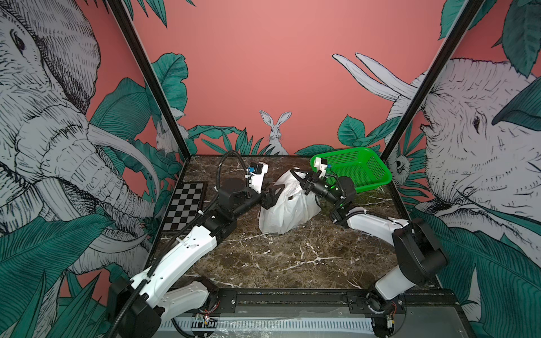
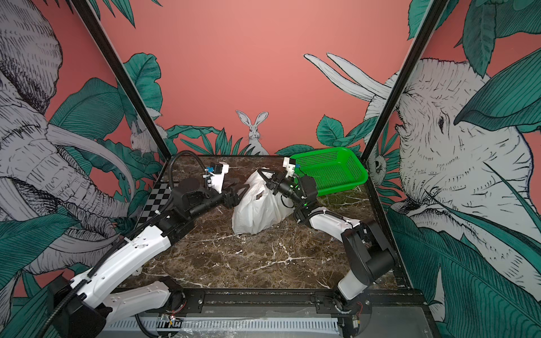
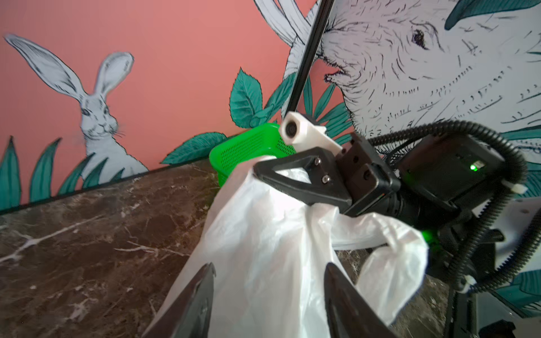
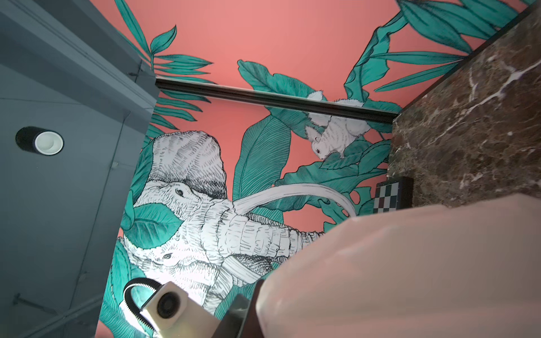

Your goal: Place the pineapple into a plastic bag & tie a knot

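Observation:
The white plastic bag (image 1: 288,217) stands mid-table, its upper part drawn up to a peak. My right gripper (image 1: 295,172) is at that peak, shut with bag film at its fingertips; in the left wrist view a loop of the bag hangs below its fingers (image 3: 304,188). Pale film fills much of the right wrist view and hides that gripper's tips. Open on the bag's left side is my left gripper (image 1: 277,194), its fingers (image 3: 194,307) apart with the bag (image 3: 265,253) showing between and beyond them. No pineapple shows; the bag's inside is hidden.
Behind the right arm, a green basket (image 1: 363,169) sits at the back right. A checkered board (image 1: 184,205) lies at the left edge. The marble table's front (image 1: 281,264) is clear.

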